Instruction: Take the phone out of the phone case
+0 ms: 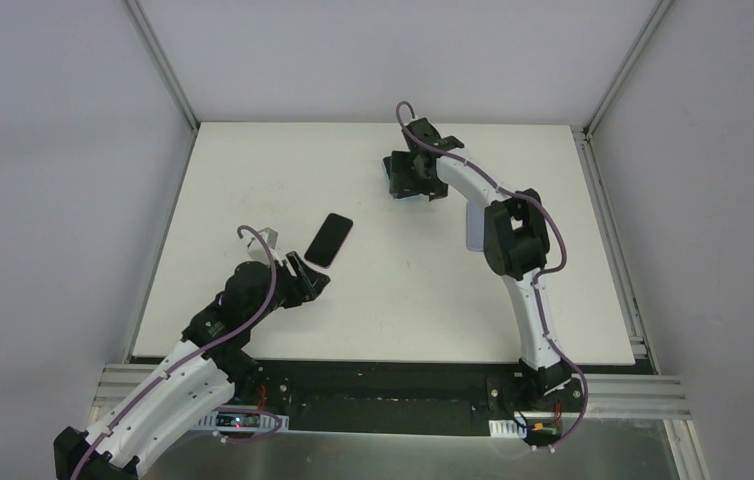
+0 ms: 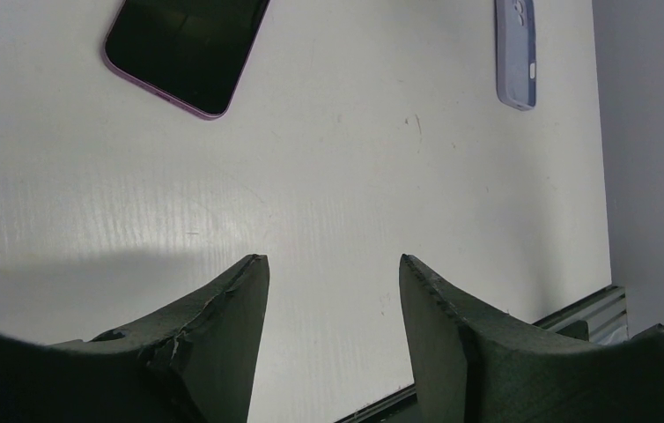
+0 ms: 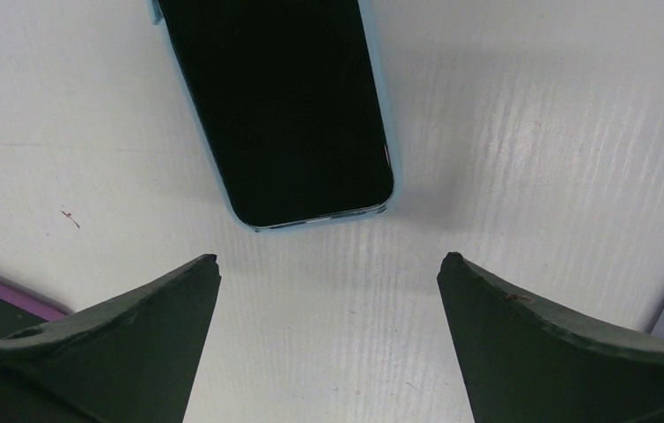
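Note:
A black-screened phone in a light blue case lies flat at the back of the table, largely covered in the top view by my right gripper. In the right wrist view, that gripper's open fingers are just short of the case's near end, nothing between them. A pink-edged black phone lies left of centre, also seen in the left wrist view. My left gripper is just below it, fingers apart with nothing between them.
A grey-blue phone or case lies right of centre, partly behind the right arm. The table is clear at the front middle and left back.

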